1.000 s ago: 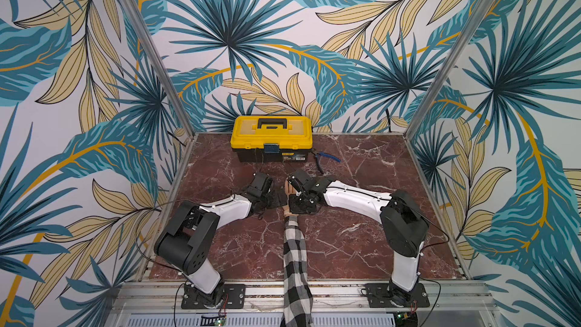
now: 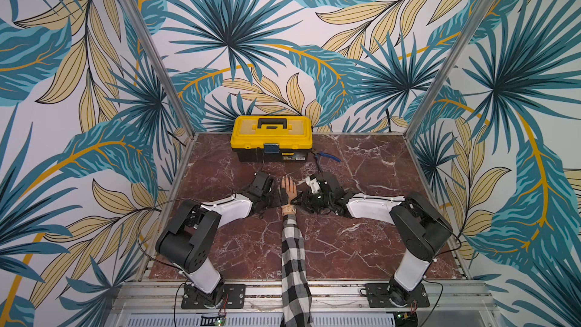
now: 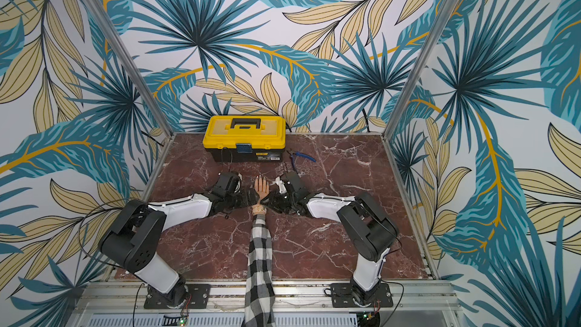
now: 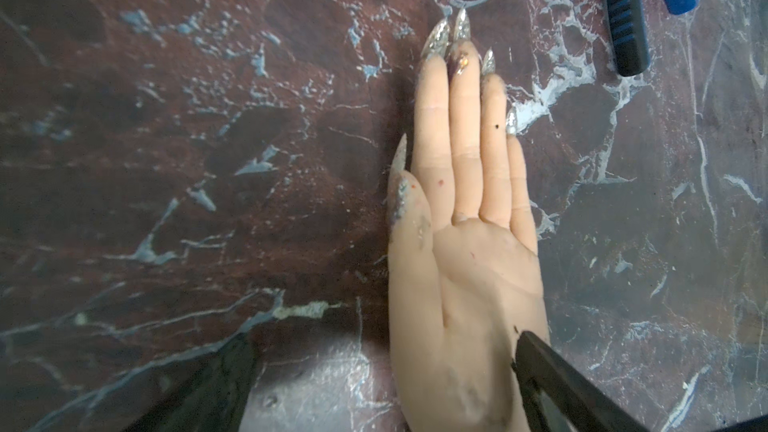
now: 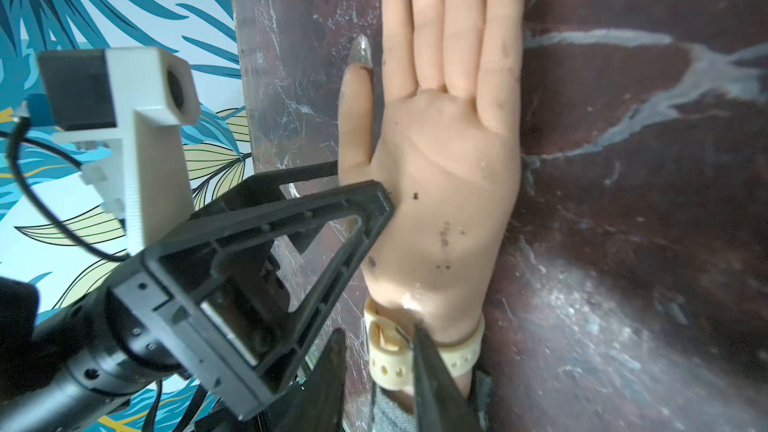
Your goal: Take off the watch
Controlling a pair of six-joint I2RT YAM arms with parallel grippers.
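The watch's cream strap (image 5: pixel 392 372) circles the wrist of a mannequin hand (image 5: pixel 448 160) that lies palm up in the right wrist view, with a checked sleeve below. A short strap end loops up near the buckle. My right gripper is partly open over it; strap shows between the blurred fingertips, and whether they touch it I cannot tell. In the left wrist view my left gripper stands open, one finger (image 4: pixel 552 388) overlapping the palm's edge and the other over bare table. The watch's face is hidden.
A yellow toolbox (image 2: pixel 272 133) stands at the back of the marble table (image 2: pixel 357 260). Beside it lie blue-handled pliers (image 2: pixel 327 156). The two grippers are close together, either side of the hand. Table to both sides is clear.
My right arm has shifted to the right, uncovering the hand and the strap in the top left view. The sleeve has moved slightly left at the wrist. My left arm is nearly still.
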